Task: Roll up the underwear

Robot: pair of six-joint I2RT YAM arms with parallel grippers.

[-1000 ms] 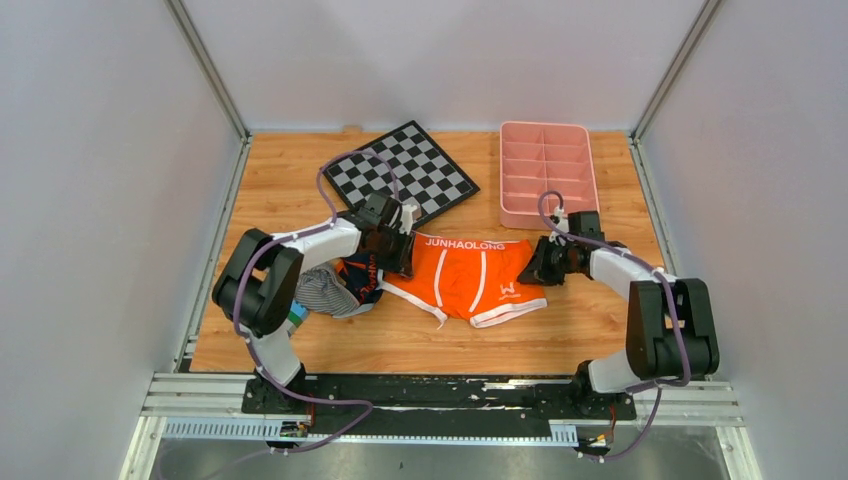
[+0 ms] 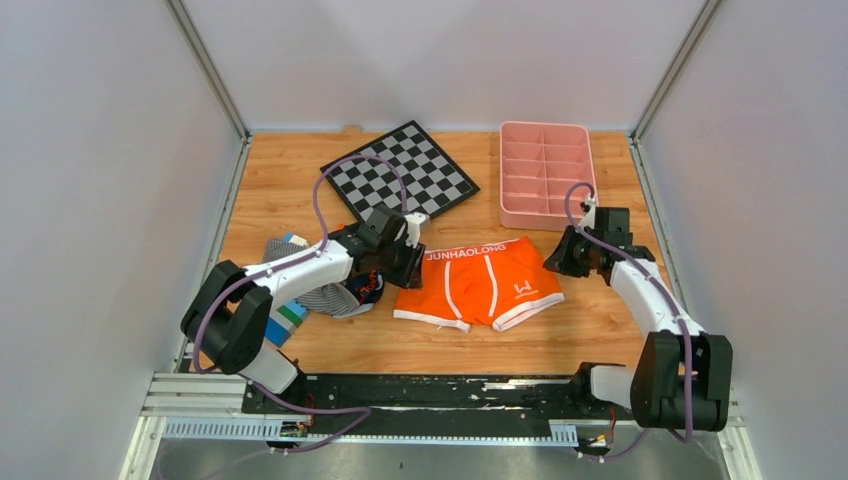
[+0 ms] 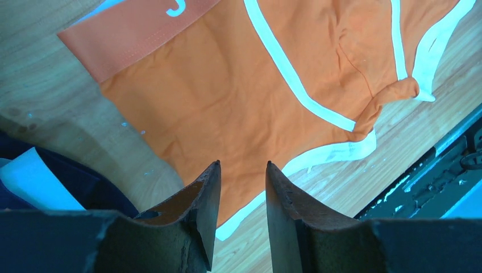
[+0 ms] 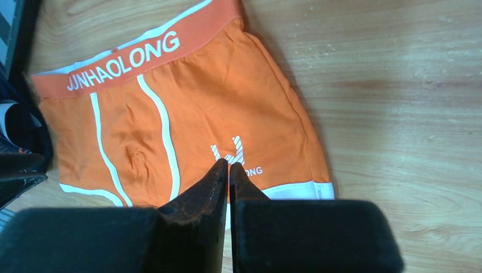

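Orange underwear [image 2: 470, 285] with a lettered waistband [image 4: 122, 65] lies spread flat on the table, waistband toward the back, white-trimmed leg hems toward the front. My left gripper [image 2: 410, 275] hangs over its left side; in the left wrist view its two fingers [image 3: 199, 205] stand apart with a gap between them, nothing held. My right gripper [image 2: 555, 262] is beside the right edge; in the right wrist view its fingertips [image 4: 229, 168] meet, shut, with nothing showing between them.
A pile of folded clothes [image 2: 335, 295] sits left of the underwear, under my left arm. A checkerboard [image 2: 410, 160] lies at the back, a pink divided box [image 2: 545, 165] at the back right. Bare wood [image 2: 460, 350] shows in front.
The underwear's right side has moved rightward and lies more spread. My right gripper has drawn back to the right and up off it; my left gripper has shifted slightly.
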